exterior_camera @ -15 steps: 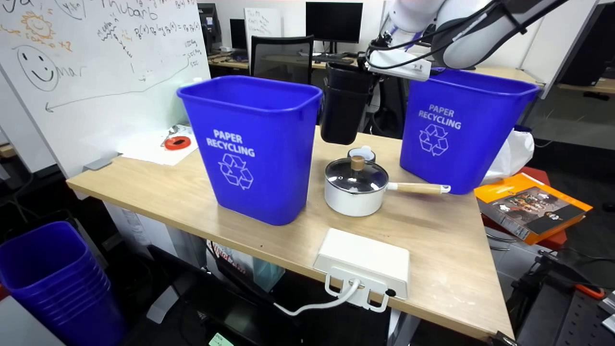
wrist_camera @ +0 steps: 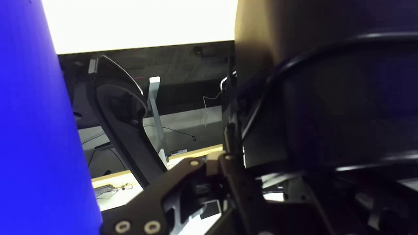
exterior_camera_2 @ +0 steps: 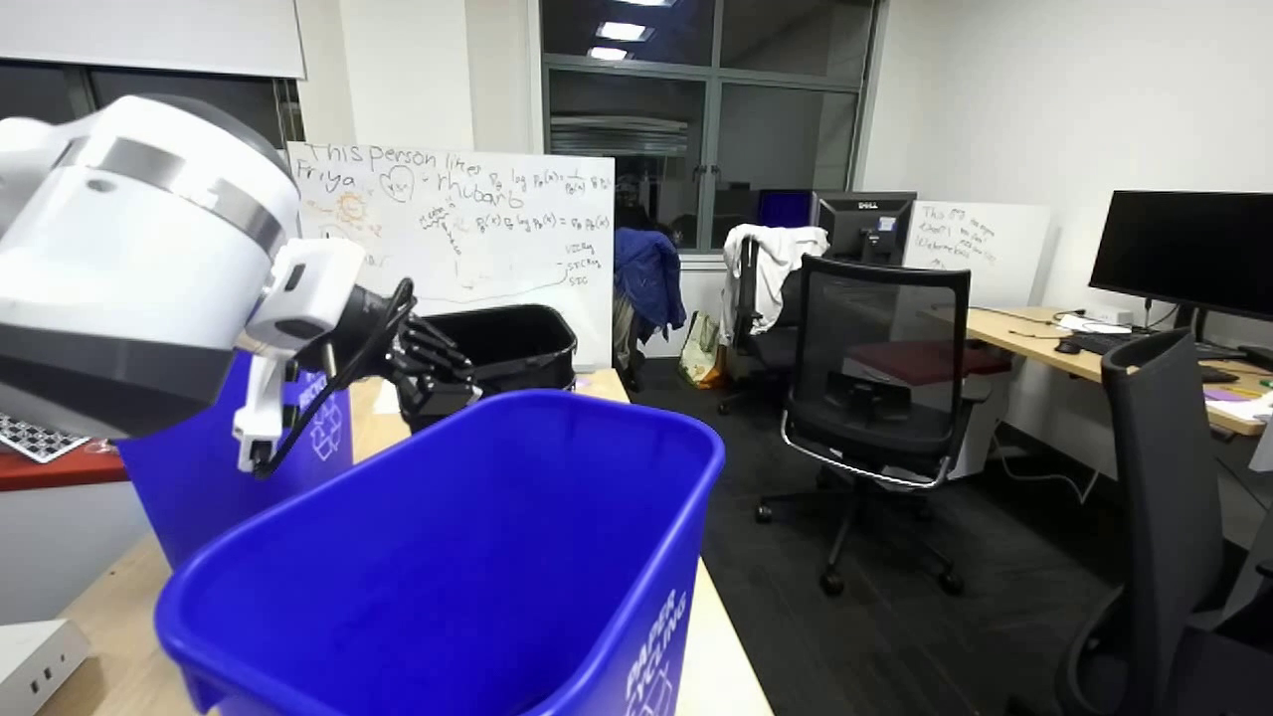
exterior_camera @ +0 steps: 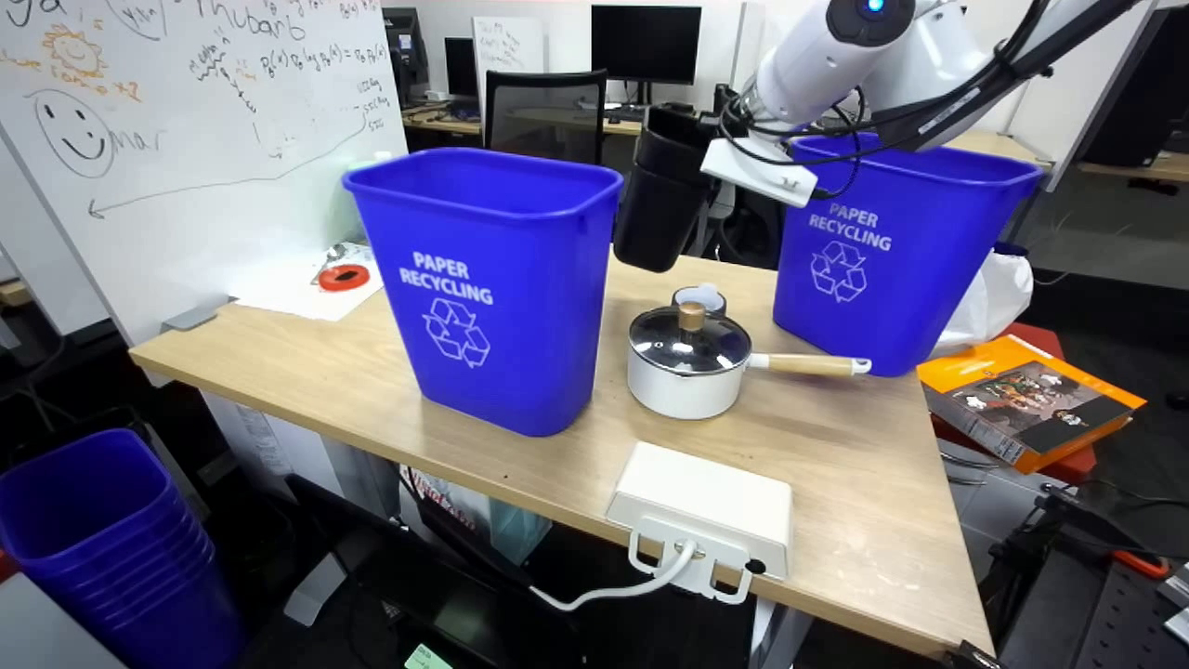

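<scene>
A small black bin (exterior_camera: 658, 212) hangs above the table, tilted, between two blue recycling bins. My gripper (exterior_camera: 722, 117) is shut on its rim side. Over the far side of the near blue bin, the same black bin (exterior_camera_2: 507, 340) shows with its opening upward and my gripper (exterior_camera_2: 439, 376) at its edge. In the wrist view the black bin (wrist_camera: 333, 98) fills the right side, beside my gripper; exactly where the fingertips meet it is too dark to make out.
Blue bins stand on the table at left (exterior_camera: 490, 301) and right (exterior_camera: 881, 256). A white lidded pot (exterior_camera: 685, 379) and a small cup (exterior_camera: 699, 299) sit below. A white box (exterior_camera: 708, 502) lies at the front edge. The table's left end is mostly clear.
My wrist has turned and its white bracket sits lower. The black bin has gone from nearly upright to tilted, its bottom swung slightly left. Things on the table have not moved.
</scene>
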